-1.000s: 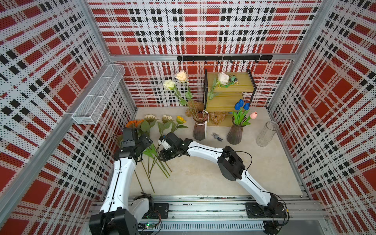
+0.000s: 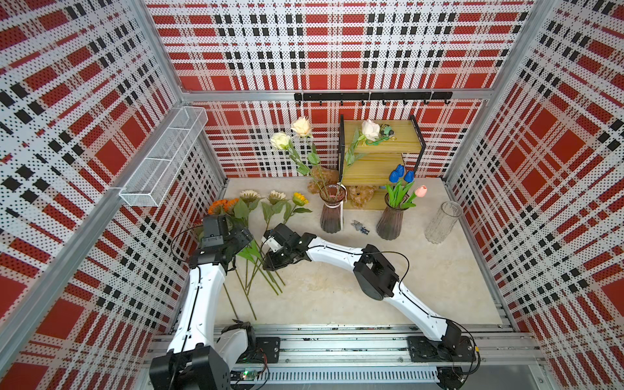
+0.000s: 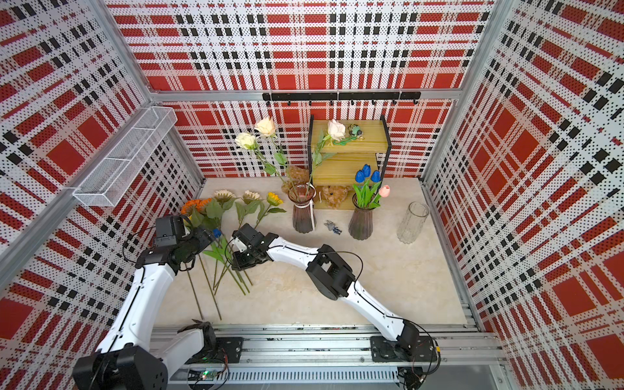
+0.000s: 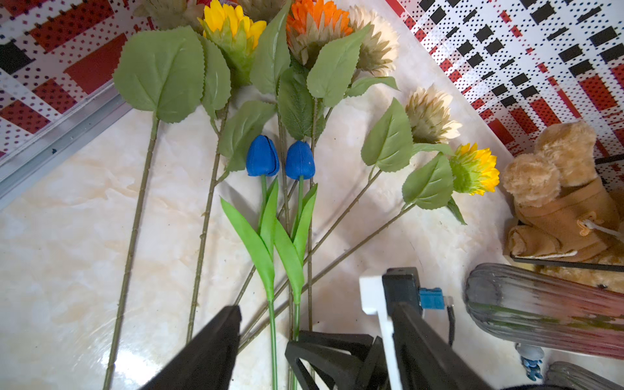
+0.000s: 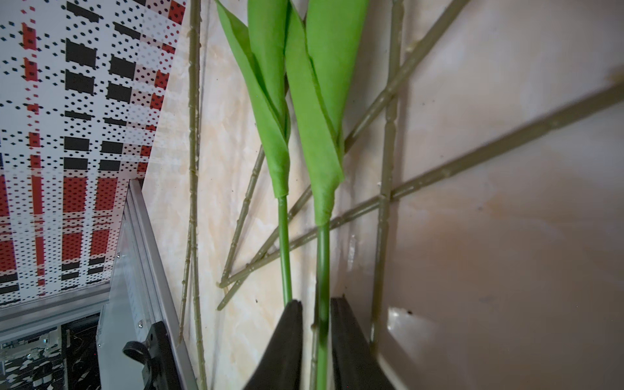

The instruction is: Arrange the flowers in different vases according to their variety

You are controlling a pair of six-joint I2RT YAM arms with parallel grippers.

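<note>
Two blue tulips point(image 4: 263, 156) lie among sunflowers and other daisy-like flowers point(image 4: 477, 169) on the table. My right gripper is low over the right tulip's stem, which runs between its part-open fingers, with an olive stem alongside; whether it touches them I cannot tell. My left gripper hangs open above the flowers. One vase point(image 2: 331, 217) holds white roses point(image 2: 301, 126), another point(image 2: 390, 224) holds blue and pink tulips point(image 2: 421, 191). A clear vase point(image 2: 442, 223) at the right is empty.
A wooden shelf point(image 2: 364, 170) at the back carries teddy bears. A small figurine point(image 2: 360, 227) lies between the vases. A wire basket point(image 2: 162, 159) hangs on the left wall. The front right of the table is clear.
My right arm has moved slightly left and down toward the tulip stems since a second ago. The left arm has shifted very slightly.
</note>
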